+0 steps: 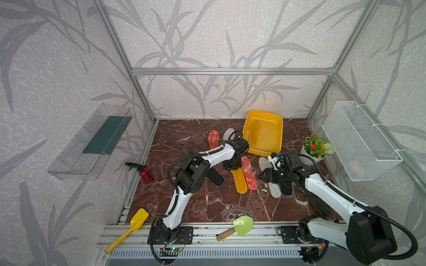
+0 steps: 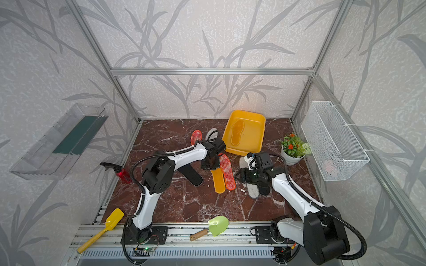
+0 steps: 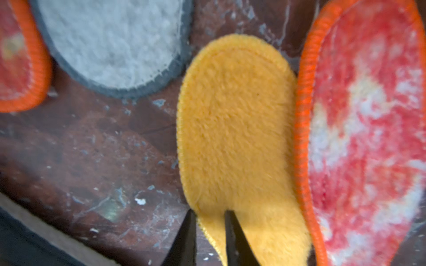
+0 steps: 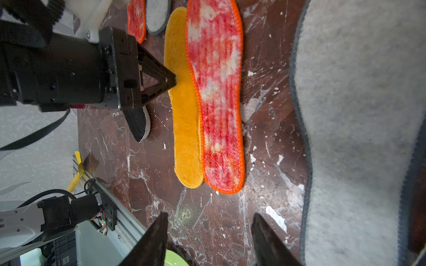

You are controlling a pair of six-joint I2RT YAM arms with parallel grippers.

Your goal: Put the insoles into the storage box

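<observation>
The yellow storage box (image 1: 277, 133) stands at the back with one yellow insole (image 1: 253, 133) in it. On the table another yellow insole (image 3: 239, 133) lies against a red-and-white insole (image 4: 217, 97). My left gripper is narrowly open at the yellow insole's left edge, one finger (image 3: 184, 239) outside it and the other over it; contact is unclear. Open and empty, my right gripper hangs left of a grey insole (image 4: 355, 110). Farther back lie a second red insole (image 1: 213, 138) and a second grey one (image 3: 115, 40). A dark insole (image 1: 215, 177) sits left, partly under the left arm.
A flower pot (image 1: 313, 150) stands right of the box, and a white wire basket (image 1: 363, 141) hangs on the right wall. A red spray bottle (image 1: 144, 173) is at the left edge. A yellow scoop lies at the table's front left.
</observation>
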